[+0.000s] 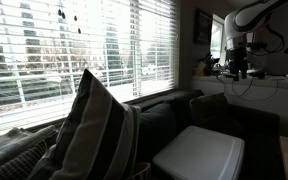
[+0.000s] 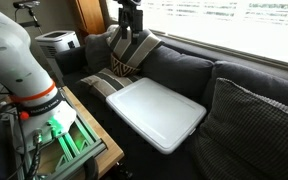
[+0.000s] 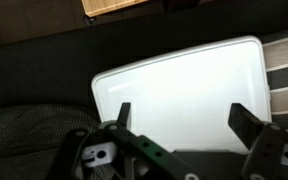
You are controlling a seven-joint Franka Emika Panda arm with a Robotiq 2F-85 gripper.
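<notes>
On the dark couch seat lies a white rectangular box or lidded bin (image 2: 156, 110), its flat top facing up; the same white top (image 3: 184, 95) fills the middle of the wrist view. My gripper is open high above it, its two dark fingers set wide apart with nothing between them. In exterior view 2 the gripper (image 2: 130, 28) hangs near the top of the picture, clear of the couch. Exterior view 1 shows the gripper (image 1: 236, 72) at the upper right, small and dark.
A striped pillow (image 1: 92, 132) leans on the couch, with a wicker basket edge (image 1: 141, 171) beside it. Grey cushions (image 2: 249, 125) line the couch back. The wooden table edge (image 2: 96, 132) runs along the front by the arm's base. Blinds (image 1: 44, 55) cover the window behind.
</notes>
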